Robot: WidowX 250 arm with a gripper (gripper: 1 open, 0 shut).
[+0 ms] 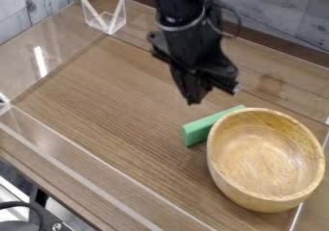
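The black robot arm reaches down from the top centre to my gripper [193, 89], which hangs above the middle of the wooden table, up and left of a green block [206, 124]. Its fingers are dark and nothing shows between them; the gripper looks shut. The green block lies flat against the left side of a wooden bowl [264, 158], which partly hides its right end.
The table [90, 110] is bare across its middle. A clear plastic piece [106, 15] stands at the back left. A dark cable lies at the bottom left corner, and a wall runs along the back.
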